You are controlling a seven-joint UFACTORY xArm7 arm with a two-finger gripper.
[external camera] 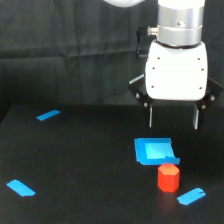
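Observation:
A white robot gripper (174, 117) hangs at the upper right of the camera view, open, its two thin dark fingers apart with nothing visible between them. Below it a blue taped square (154, 149) lies on the black table. A red hexagonal block (168, 177) stands just in front of the square.
Short blue tape strips lie on the black table (80, 170): one at the back left (49, 114), one at the front left (21, 187), one at the right (196, 195). The middle and left of the table are otherwise clear. A dark curtain hangs behind.

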